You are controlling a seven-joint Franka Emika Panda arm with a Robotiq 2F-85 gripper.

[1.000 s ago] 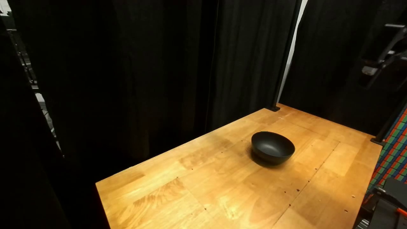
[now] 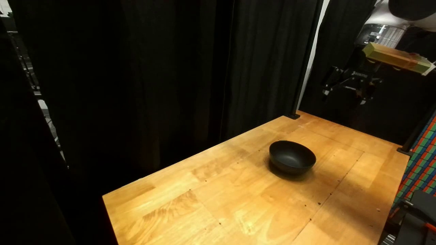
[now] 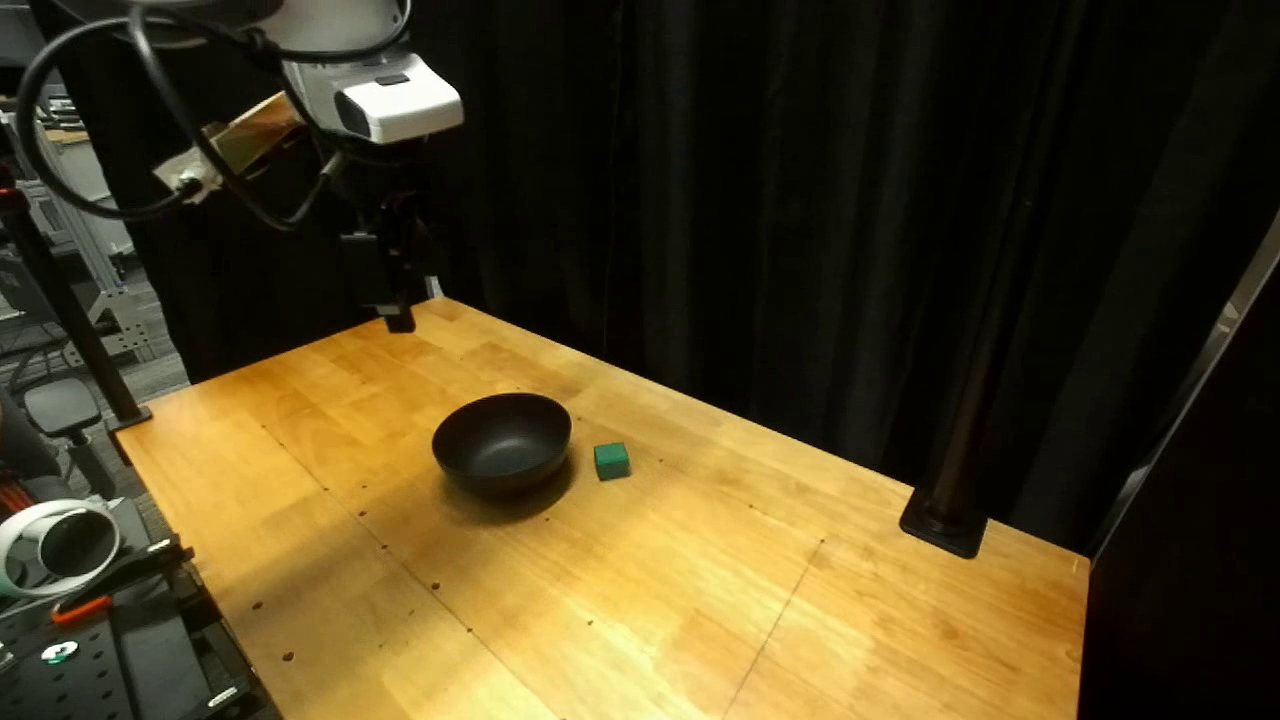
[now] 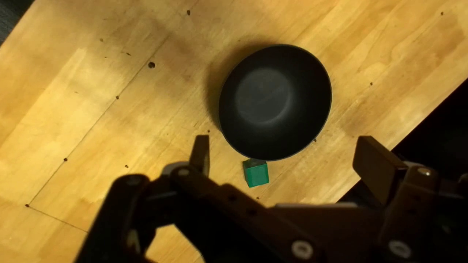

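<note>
A black bowl (image 2: 292,157) rests upright on the wooden table. Close by it lies a small green block (image 3: 611,461), on the bare wood outside the rim; in exterior view 1 the bowl hides this block. From the wrist view, the block (image 4: 256,172) appears just below the edge of the bowl (image 4: 275,103). My gripper is open, its fingers wide apart and nothing between them. It hangs well above the table, as its place in exterior view 1 (image 2: 344,100) shows.
The table (image 3: 672,600) is otherwise clear, with wide free room around the bowl. Black curtains (image 2: 163,81) line its far side. A dark post (image 3: 960,456) stands on the table's edge, and equipment (image 3: 96,624) sits beyond the near left edge.
My arm and gripper have swung leftward into exterior view 1 from its right edge, where only part of the gripper showed. The bowl has stayed put.
</note>
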